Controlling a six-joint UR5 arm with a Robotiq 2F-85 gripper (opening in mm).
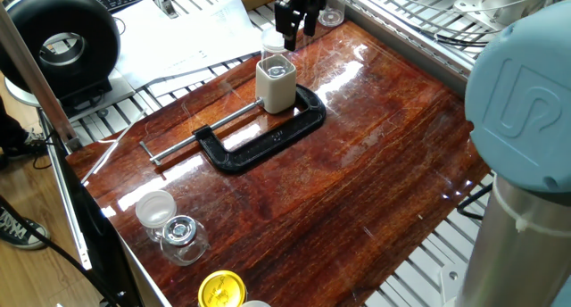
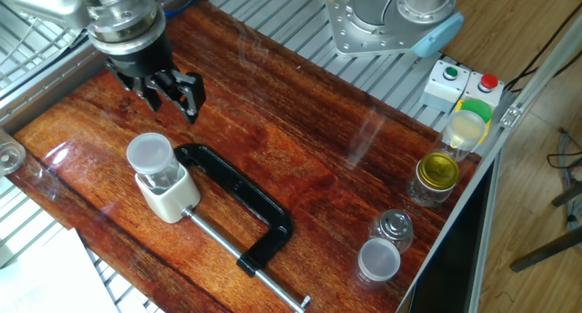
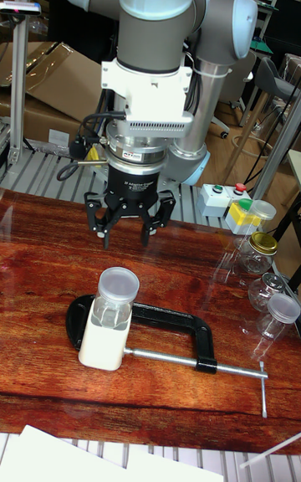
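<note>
My gripper (image 3: pixel 126 237) hangs in the air above the table with its two black fingers apart and nothing between them. In exterior view 2 the gripper (image 2: pixel 173 108) is behind and above a clear jar (image 2: pixel 164 175) with a frosted white lid (image 2: pixel 150 153). That jar stands upright in a cream block (image 3: pixel 105 346), which a black C-clamp (image 3: pixel 169 320) grips with its steel screw (image 3: pixel 178 359). The fingers do not touch the lid. Exterior view 1 shows only the lower part of the gripper (image 1: pixel 300 32), at the top edge.
Along one table edge stand a frosted-lid jar (image 2: pixel 377 260), a silver-lidded jar (image 2: pixel 393 226), a gold-lidded jar (image 2: pixel 436 172) and another frosted-lid jar (image 2: pixel 465 129). Button boxes (image 2: pixel 462 85) sit beyond. A clear round item (image 2: pixel 9 156) lies at the opposite edge.
</note>
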